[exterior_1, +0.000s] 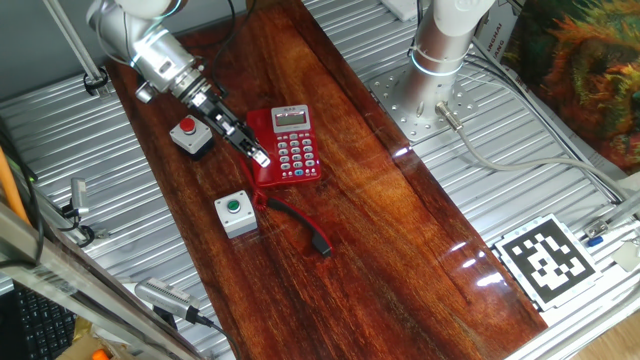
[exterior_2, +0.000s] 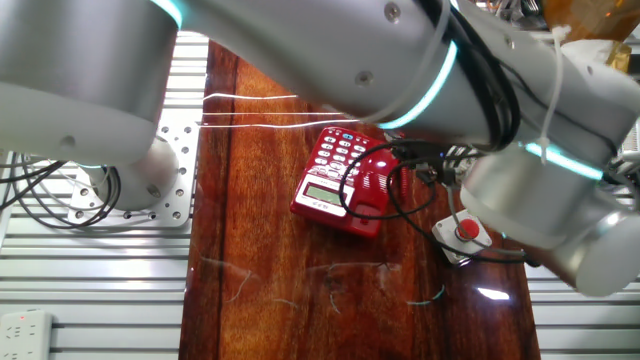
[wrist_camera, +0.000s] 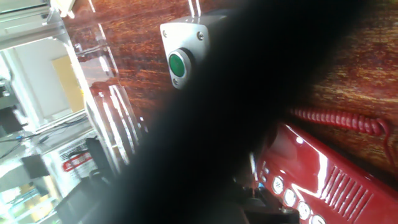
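Observation:
In exterior view 1, my gripper (exterior_1: 261, 158) points down at the left edge of the red desk phone (exterior_1: 290, 150); whether it is open or shut cannot be made out. The dark, red-edged handset (exterior_1: 300, 222) is off the phone, stretching rightward from beside the green-button box (exterior_1: 235, 213). Whether it rests flat on the wood is unclear. A blurred black shape (wrist_camera: 211, 118) very close to the lens crosses the wrist view, with the coiled cord (wrist_camera: 342, 119) and the phone's red body (wrist_camera: 329, 174) on its right. In exterior view 2, the arm hides the gripper.
A red-button box (exterior_1: 190, 134) stands left of the phone. The wooden tabletop (exterior_1: 400, 270) is clear toward the lower right. My base (exterior_1: 430, 85) and a black-and-white marker board (exterior_1: 548, 262) sit beyond its right edge.

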